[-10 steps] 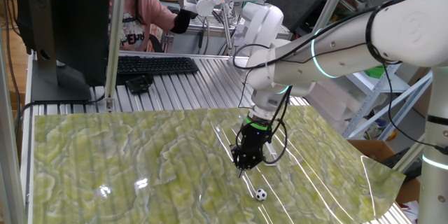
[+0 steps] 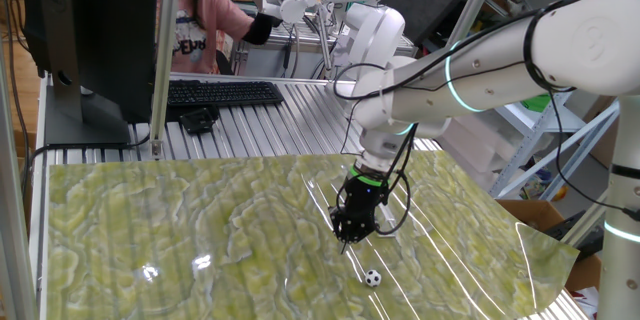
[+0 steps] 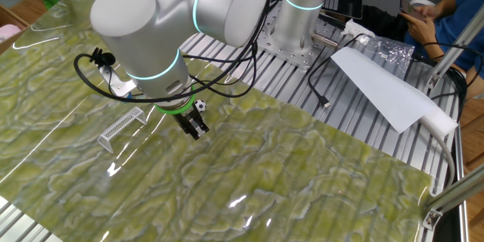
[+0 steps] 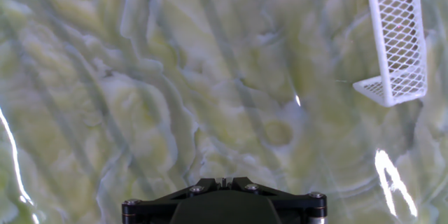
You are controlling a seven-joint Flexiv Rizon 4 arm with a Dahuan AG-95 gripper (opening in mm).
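Observation:
My gripper (image 2: 347, 244) hangs above the green marbled sheet (image 2: 180, 220), pointing down. Its two fingers meet in the wrist view (image 4: 224, 182), and nothing shows between them. A small black-and-white football (image 2: 373, 278) rests on the sheet, apart from the gripper. From the second exterior view, the ball (image 3: 200, 106) appears right beside the gripper (image 3: 200, 133). A white goal with a mesh net (image 3: 121, 128) stands on the sheet. The wrist view has part of this goal (image 4: 399, 35) at upper right, cut off by the frame edge; the ball is out of that view.
A keyboard (image 2: 225, 93) and a monitor (image 2: 95, 50) occupy the ribbed table beyond the sheet. Loose cables loop around the arm. A white panel (image 3: 382, 87) lies near the robot base. Much of the sheet is bare.
The arm, gripper and ball look unmoved. Only the person in pink at the back has shifted slightly.

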